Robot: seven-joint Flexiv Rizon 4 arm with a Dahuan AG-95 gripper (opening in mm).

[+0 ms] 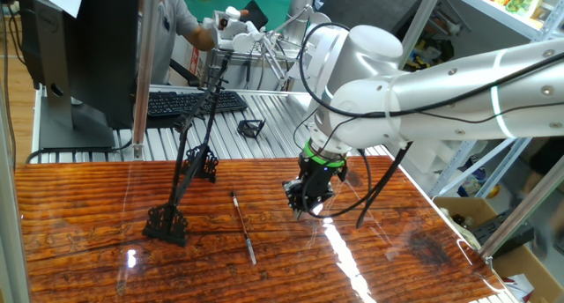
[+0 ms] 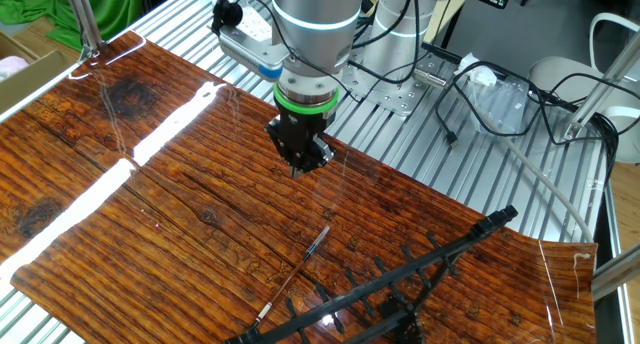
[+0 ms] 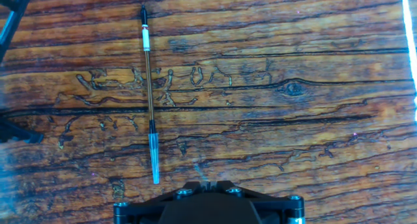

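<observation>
A thin brush or pen (image 1: 243,226) with a brown shaft lies flat on the glossy wooden tabletop (image 1: 79,215). In the wrist view the brush (image 3: 150,94) runs nearly upright left of centre, a white band near its upper end and a clear cap at its lower end. My gripper looks shut, its fingertips close together and nothing visible between them. It hangs above the wood, to the right of the brush and apart from it in exterior view 1. A black stand (image 1: 179,190) with rows of pegs stands on the brush's other side.
In exterior view 2 the black stand (image 2: 400,284) stretches close beside the brush. Behind the wood are a keyboard (image 1: 167,103), a monitor (image 1: 75,65) and a small black frame (image 1: 251,127). Metal posts (image 1: 147,65) rise at the edges. The right side of the wood is bare.
</observation>
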